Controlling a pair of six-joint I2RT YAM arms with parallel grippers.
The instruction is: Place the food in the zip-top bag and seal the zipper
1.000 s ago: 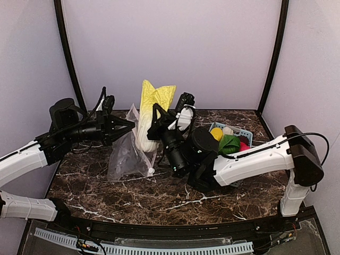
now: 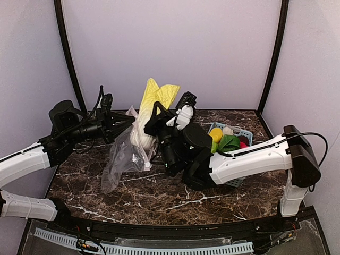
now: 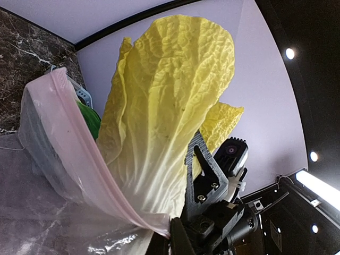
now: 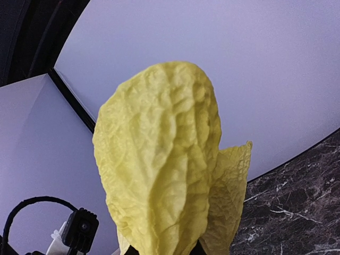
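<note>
A clear zip top bag (image 2: 123,162) with a pinkish zip edge (image 3: 79,127) hangs from my left gripper (image 2: 132,120), which is shut on the rim of its mouth. Upright at the mouth stands a yellow-white napa cabbage (image 2: 150,103), its leafy end up. My right gripper (image 2: 152,121) is shut on the cabbage from the right side. In the left wrist view the cabbage's white lower end passes behind the zip edge; how deep it sits in the bag cannot be told. Leaves cover most of the right fingers in the right wrist view.
At the right, partly behind my right arm, a blue-grey basket (image 2: 245,132) holds a yellow fruit (image 2: 215,134), a green pepper-like item (image 2: 228,142) and other food. The marble tabletop (image 2: 138,202) is bare at the front.
The cabbage and right gripper have tilted slightly rightward. The bag's lower end has swung and hangs somewhat lower. My left gripper has hardly moved.
</note>
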